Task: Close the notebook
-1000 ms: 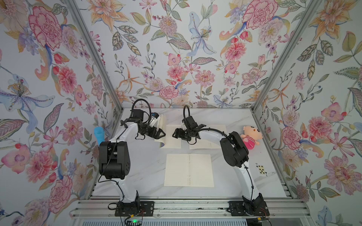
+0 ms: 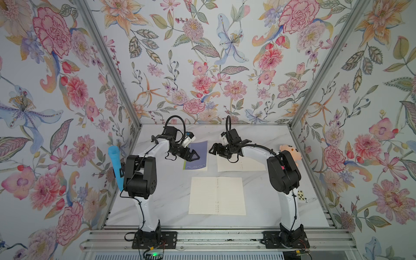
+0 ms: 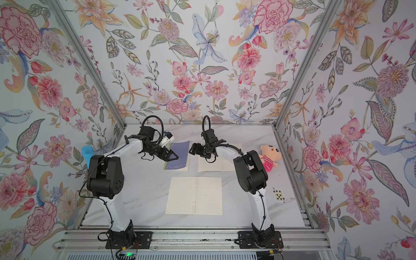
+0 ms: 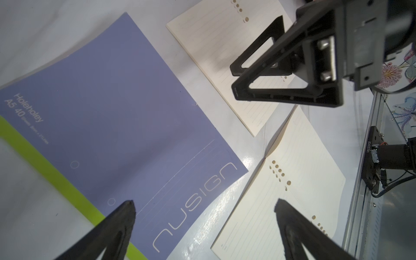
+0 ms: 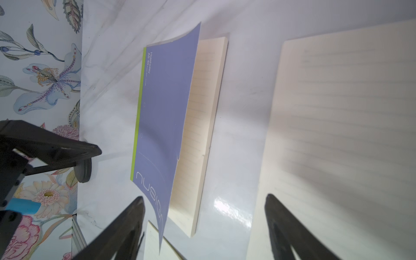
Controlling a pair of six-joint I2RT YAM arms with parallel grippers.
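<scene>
The blue notebook [image 2: 195, 152] lies cover up at the back left; in the right wrist view its cover [image 5: 162, 108] curves slightly above the pages. My left gripper [image 2: 190, 155] is over its cover, with open fingers and nothing between them in the left wrist view. My right gripper [image 2: 216, 148] is over an open notebook [image 2: 240, 165] to the right, its fingers parted in the right wrist view, nothing between them. Another open notebook [image 2: 203, 195] lies flat at the front middle.
A plush toy [image 3: 268, 158] sits at the right, a playing card [image 3: 279, 195] in front of it. A blue cylinder [image 2: 114, 156] stands at the far left. The table's left front is clear.
The blue cover has folded over to the right from raised and now covers the pages. My left gripper has moved rightward; my right gripper has moved right.
</scene>
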